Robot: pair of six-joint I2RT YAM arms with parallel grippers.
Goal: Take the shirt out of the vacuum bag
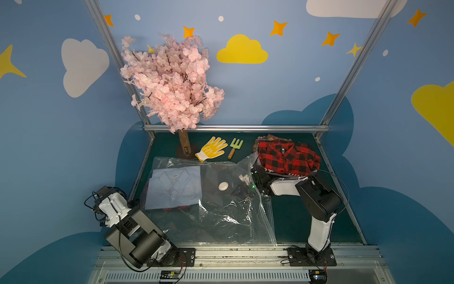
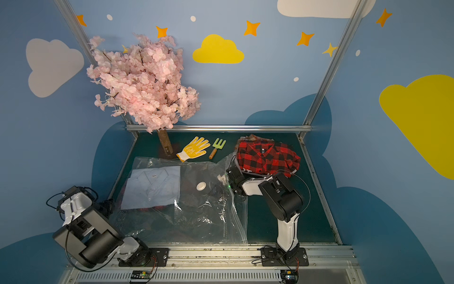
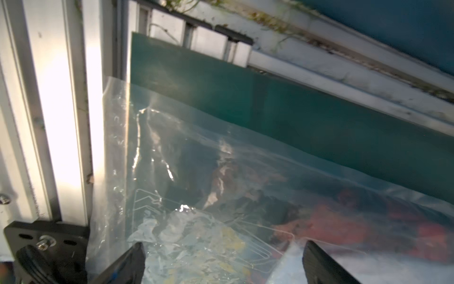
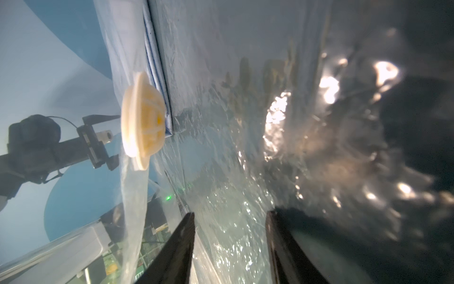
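Note:
A clear vacuum bag (image 1: pixel 236 217) lies flat on the green mat, with a folded light blue shirt (image 1: pixel 175 187) inside its left half and a white valve (image 1: pixel 223 186) at its middle. My left gripper hangs open at the front left, over the bag's near left corner. My right gripper is low at the bag's right end, beside the zipper edge; its fingers are apart, bag film around them, and I cannot tell that they grip anything.
A red plaid shirt pile (image 1: pixel 288 156) lies at back right, a yellow glove (image 1: pixel 211 149) and small fork (image 1: pixel 234 147) at the back, and a pink blossom tree (image 1: pixel 172 80) at back left.

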